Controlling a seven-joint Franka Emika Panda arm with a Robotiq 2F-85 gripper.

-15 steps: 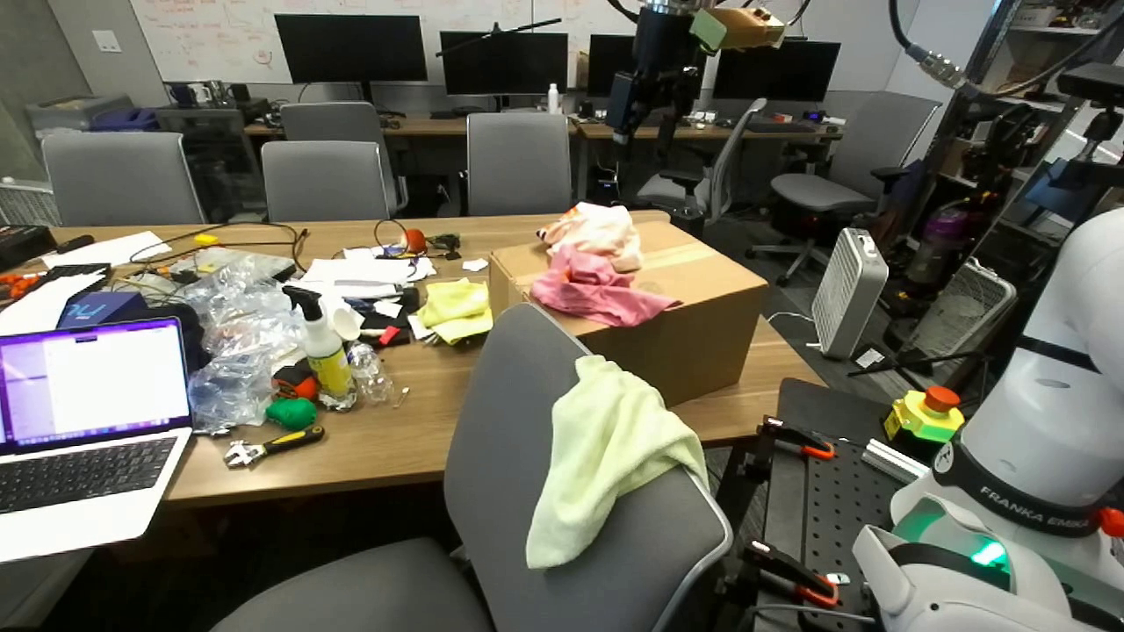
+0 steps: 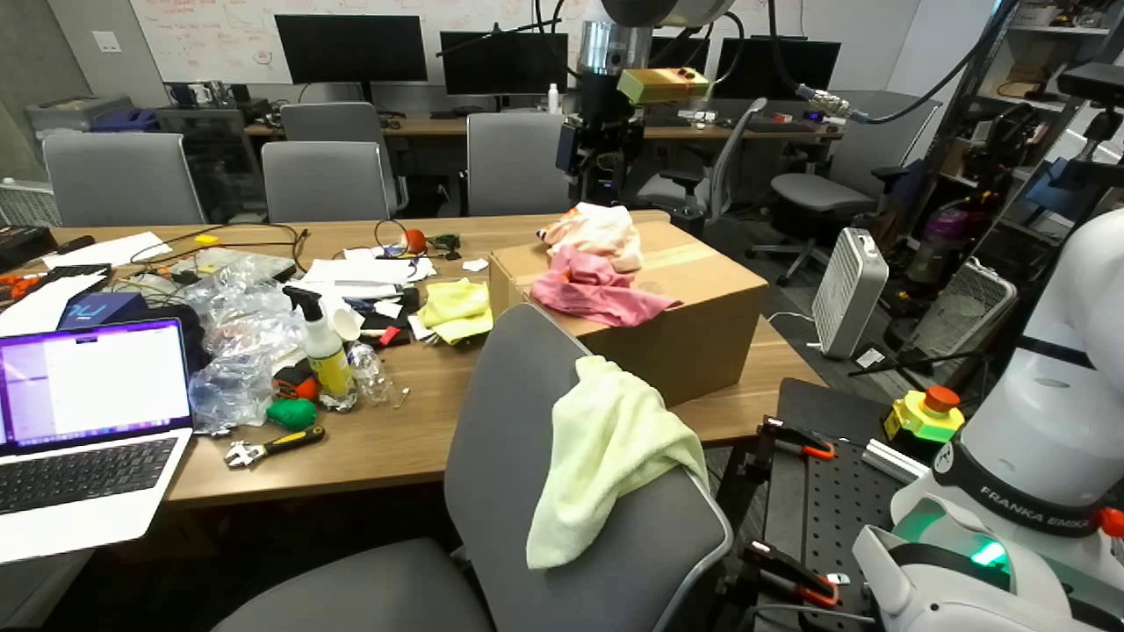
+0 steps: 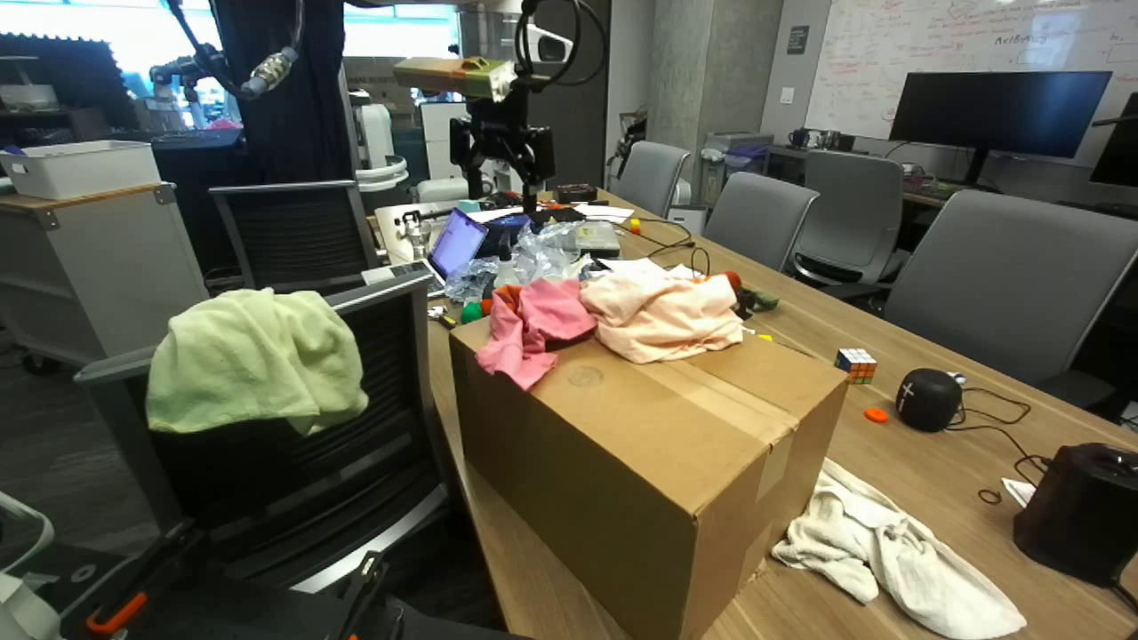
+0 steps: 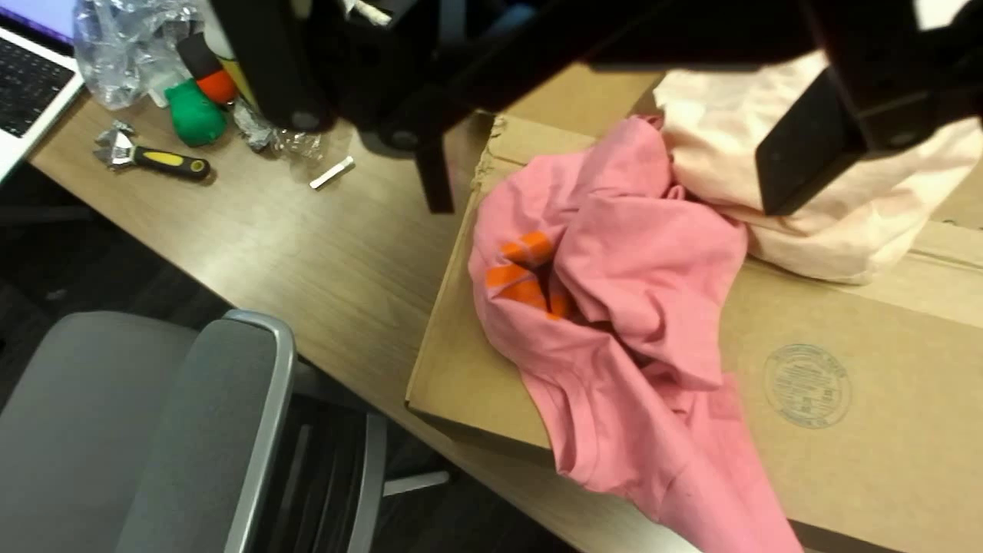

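My gripper (image 2: 596, 188) hangs above the cardboard box, and its fingers stand open with nothing between them. Seen from the wrist, the gripper has its fingers spread wide over a crumpled pink cloth (image 4: 636, 276) with an orange print. A peach cloth (image 4: 829, 175) lies bunched against the pink one, partly behind a finger (image 4: 806, 147). Both the pink cloth (image 3: 533, 325) and the peach cloth (image 3: 667, 309) rest on top of the box (image 3: 640, 427). In exterior view 2, the gripper (image 3: 503, 197) appears higher than the cloths and apart from them.
A pale green towel (image 2: 611, 453) drapes over a grey chair beside the table. Left of the box lie a yellow cloth (image 2: 456, 309), a spray bottle (image 2: 327, 358), a wrench (image 2: 274, 447) and a laptop (image 2: 90, 421). A white cloth (image 3: 896, 555) lies on the table's other side.
In exterior view 1 my gripper has come lower and moved left, over the box. The cloths, box and towel have stayed where they were.
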